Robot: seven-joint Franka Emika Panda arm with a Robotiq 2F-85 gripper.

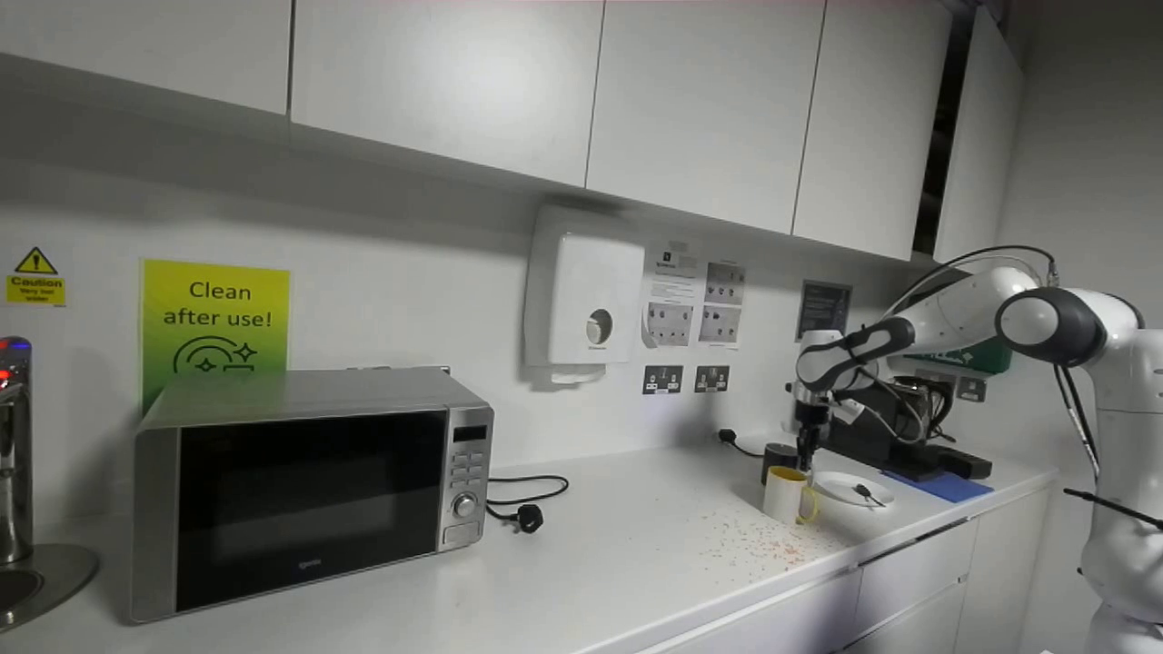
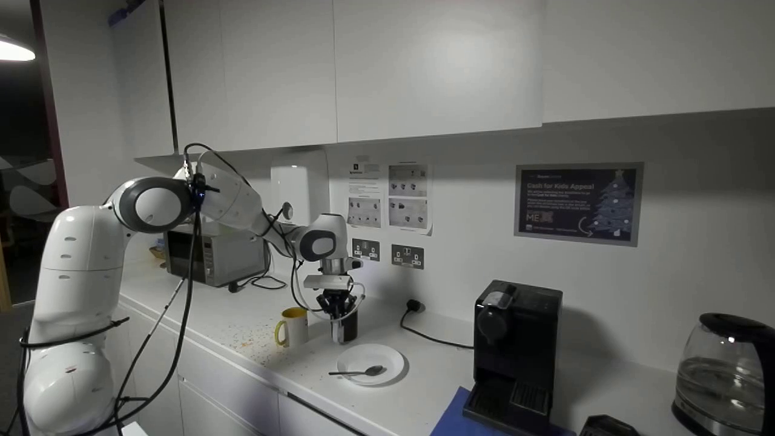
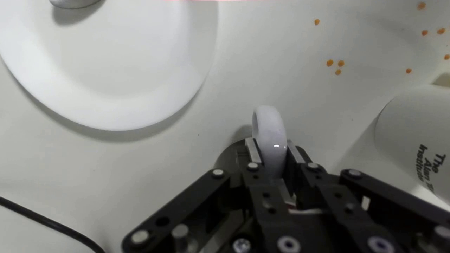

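In the wrist view, my gripper is shut on the white looped handle (image 3: 270,126) of a dark mug. A little of the dark mug's body (image 3: 230,158) shows behind the fingers; the rest is hidden by the gripper. The dark mug (image 2: 350,327) appears upright at counter level in exterior view 2; whether its base touches the counter is hard to tell. Exterior view 1 has my gripper (image 1: 807,456) pointing down beside the dark mug (image 1: 774,460), partly behind the white mug with a yellow inside (image 1: 781,500).
A white plate (image 2: 350,357) with a spoon (image 2: 372,370) lies close by. Orange bits (image 1: 763,540) are scattered in front of the white mug. A black coffee machine (image 2: 516,334) and a glass jug (image 2: 719,370) stand farther along. Between mugs and microwave (image 1: 311,480), the counter is largely clear.
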